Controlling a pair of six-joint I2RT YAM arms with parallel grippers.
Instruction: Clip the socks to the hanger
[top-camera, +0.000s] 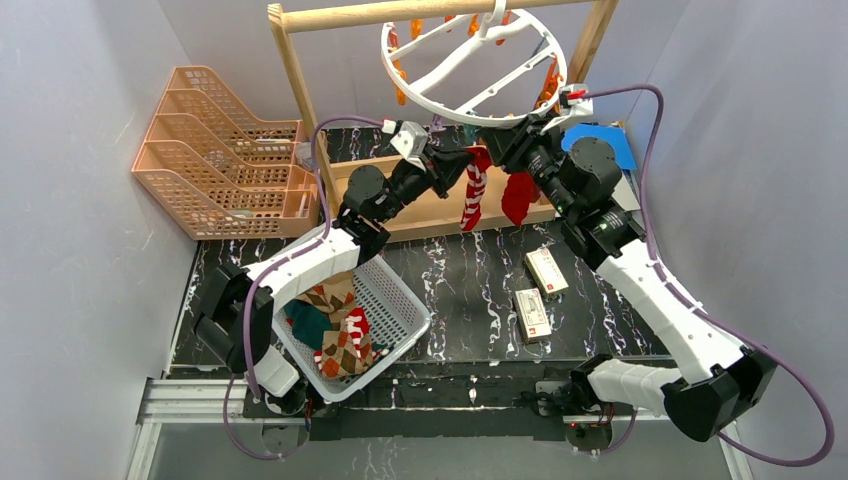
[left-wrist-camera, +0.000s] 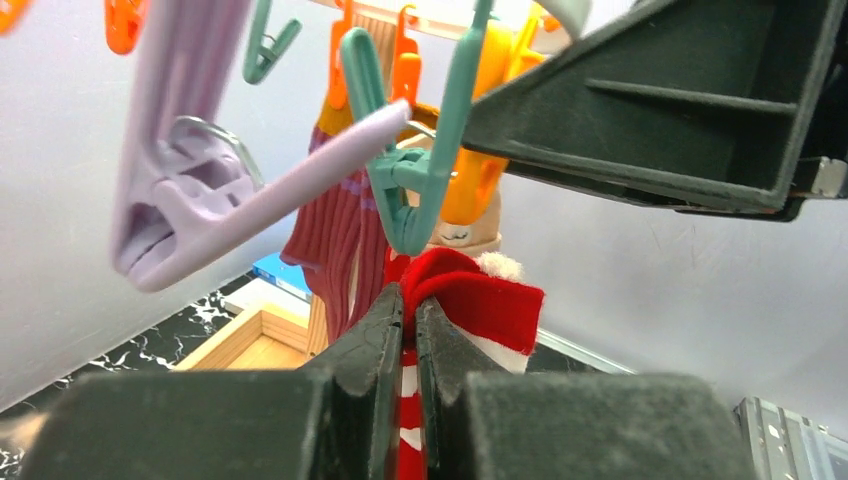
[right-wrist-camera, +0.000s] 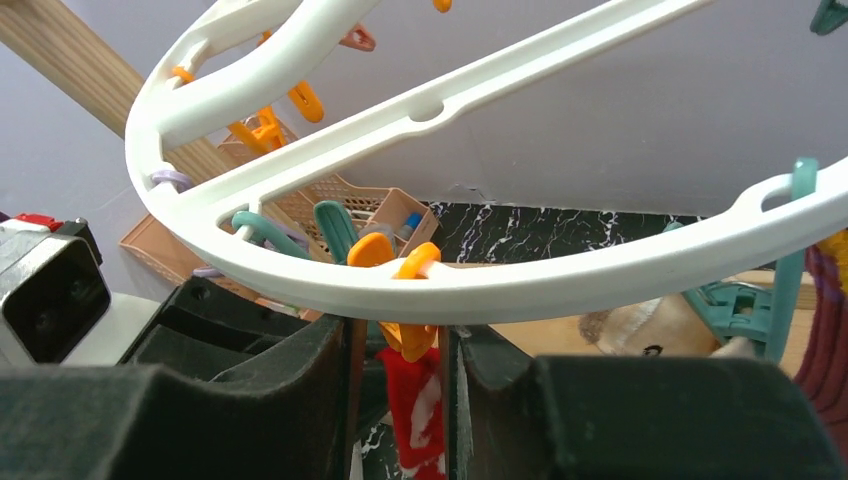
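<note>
A red-and-white striped sock (top-camera: 473, 200) dangles from my left gripper (top-camera: 470, 158), which is shut on its upper part. In the left wrist view its red top (left-wrist-camera: 490, 305) folds over to the right of the fingertips. An orange clip (right-wrist-camera: 412, 335) hangs from the rim of the white round hanger (right-wrist-camera: 560, 290), and my right gripper is shut on that clip. The sock's top lies just below the clip; whether it is between the clip's jaws cannot be told. Teal (left-wrist-camera: 410, 180) and lilac (left-wrist-camera: 190, 200) clips hang nearby.
Other socks (left-wrist-camera: 340, 240) hang behind. A grey basket (top-camera: 400, 305) at lower left holds several socks. The wooden frame (top-camera: 292, 75) carries the hanger. Two small boxes (top-camera: 546, 270) lie on the marble table; an orange rack (top-camera: 215, 160) stands at left.
</note>
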